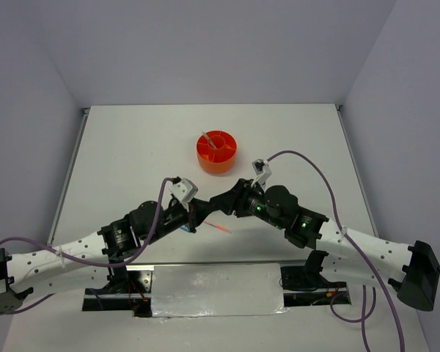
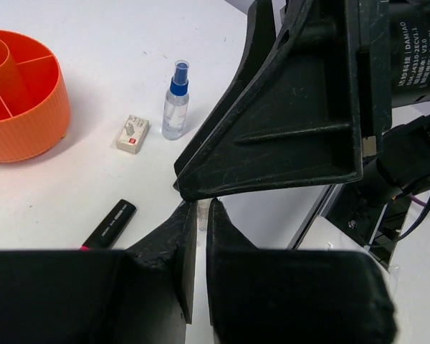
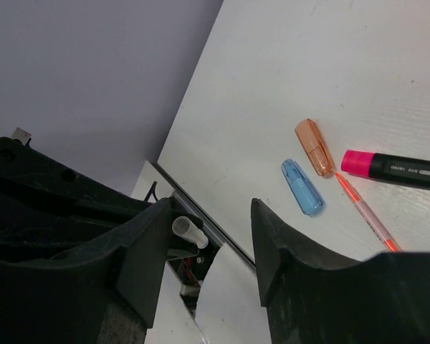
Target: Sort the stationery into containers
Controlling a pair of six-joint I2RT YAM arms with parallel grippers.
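Note:
My left gripper is shut on a slim, whitish clear tube. Its round end sticks out into the gap of my right gripper, close to one finger and apart from the other. That right gripper stands part open, and in the top view the two grippers meet above the table. A black marker with a pink end lies on the white surface, beside an orange pen, an orange translucent piece and a blue one. The divided orange container holds a pale stick.
A small spray bottle and a little white box stand between the container and the right arm. The table's left and back areas are bare.

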